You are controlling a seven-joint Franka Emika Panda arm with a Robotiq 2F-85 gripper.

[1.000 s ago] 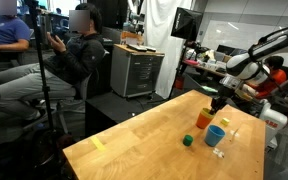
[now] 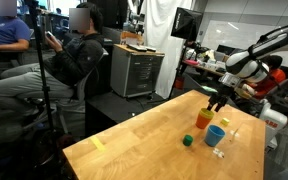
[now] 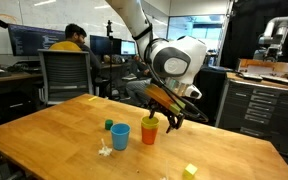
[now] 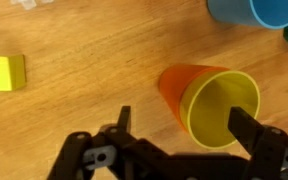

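Note:
An orange cup with a yellow inside (image 4: 227,108) stands on the wooden table, its mouth facing up in the wrist view. My gripper is open above the table. One finger (image 4: 124,119) is over bare wood left of the cup, while the other overlaps the cup's right part in the picture. From outside, the orange cup (image 3: 149,134) shows beside the gripper, which is small and dark there. A blue cup (image 3: 121,134) is close by, as is a small green object (image 3: 109,125). A yellow block (image 4: 2,73) lies apart, at the left of the wrist view.
A small white item (image 3: 105,150) rests on the table near the blue cup. Much of the wooden table (image 2: 134,145) is bare in the first exterior view. People sit beyond the table, and a grey cabinet (image 2: 136,72) stands behind it.
My arm has shifted only slightly around the orange cup. The cups, the green object and the yellow block look unmoved.

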